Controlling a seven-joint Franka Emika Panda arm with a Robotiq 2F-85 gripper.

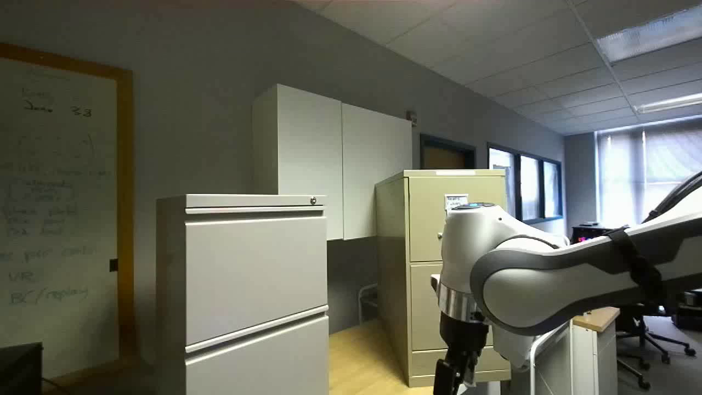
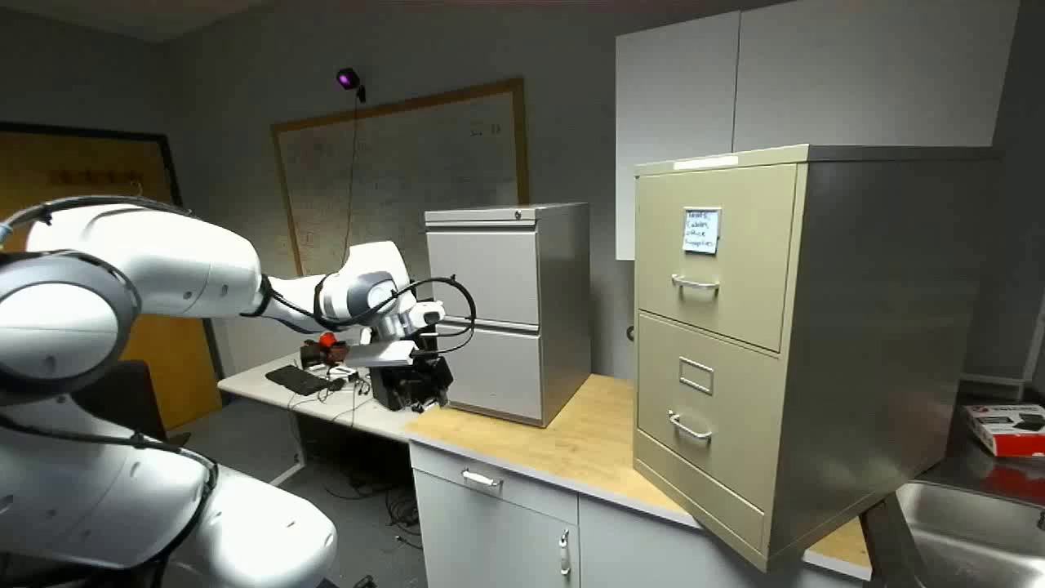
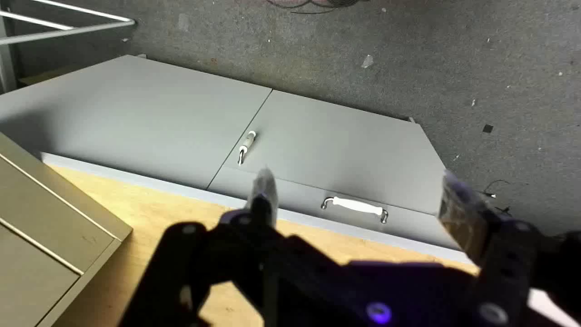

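Observation:
My gripper is open in the wrist view, its two fingers wide apart with nothing between them. Beyond the gap, further off, is the white drawer handle (image 3: 356,205) of the grey base cabinet (image 3: 337,147); the fingers appear clear of it. To its left a second, upright handle (image 3: 246,146) sits on the cabinet door. In exterior view 2 the gripper (image 2: 421,397) hangs in front of the light grey file cabinet (image 2: 485,367), near the left end of the wooden countertop. Its fingertips are hard to make out there.
A beige filing cabinet (image 2: 710,392) with two handled drawers stands on the countertop, its corner jutting past the front edge. A sink (image 2: 965,529) lies to the right, a white desk (image 2: 264,382) with cables to the left. Bare floor (image 3: 425,60) lies before the base cabinet.

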